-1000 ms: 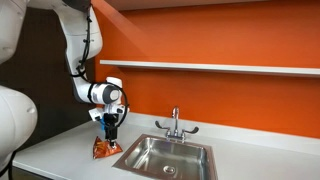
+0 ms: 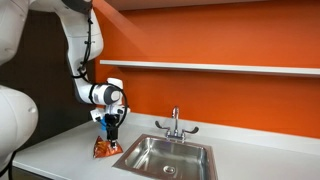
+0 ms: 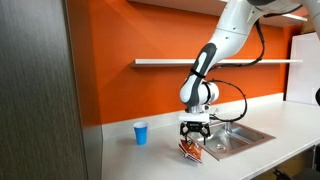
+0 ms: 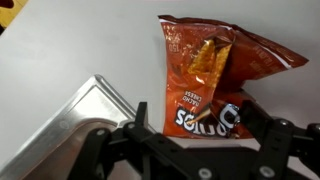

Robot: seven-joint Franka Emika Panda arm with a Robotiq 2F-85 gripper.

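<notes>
An orange-red Nacho Cheese Doritos bag (image 4: 195, 95) lies on the pale counter, crumpled, below my gripper in the wrist view. The fingers stand wide apart, one finger to each side of the bag's lower part, and the bag's right lower edge is partly hidden by the right finger (image 4: 254, 118). From outside, my gripper (image 2: 112, 132) points down just over the bag (image 2: 103, 149). The second exterior view also has the bag (image 3: 190, 150) right beneath the gripper (image 3: 194, 132). Whether the fingers touch the bag is hard to tell.
A steel sink (image 2: 170, 158) with a faucet (image 2: 176, 125) is set into the counter beside the bag. A blue cup (image 3: 141, 134) stands near the back wall. Above runs a white shelf (image 2: 215, 69). Beyond the sink, the counter (image 2: 255, 160) looks clear.
</notes>
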